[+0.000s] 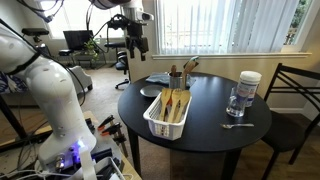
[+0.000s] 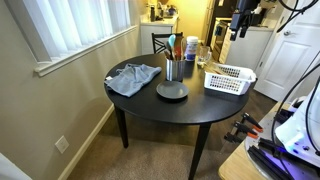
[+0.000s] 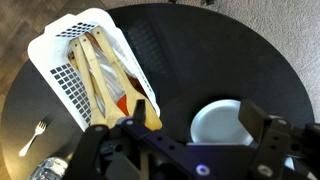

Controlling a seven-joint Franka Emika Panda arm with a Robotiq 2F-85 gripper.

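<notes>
My gripper hangs high above the table, its two fingers well apart and nothing between them; in exterior view 1 the gripper (image 1: 137, 46) is at upper left, clear of everything. Below it in the wrist view, a white mesh basket (image 3: 66, 84) lies to the left, holding several wooden utensils (image 3: 98, 76) and something red-orange. A round plate (image 3: 219, 123) is at lower right, partly covered by the gripper. In exterior view 1 the basket (image 1: 165, 130) stands near the table's front edge, with the plate (image 1: 151, 91) behind it.
A utensil holder (image 1: 176, 80) stands toward the back of the dark round table (image 1: 208, 91). To the right are a white tub (image 1: 248, 85), a clear pitcher (image 1: 235, 104) and a fork (image 1: 238, 126). A blue-grey cloth (image 2: 134, 79) lies near the window side. The table's middle is mostly bare.
</notes>
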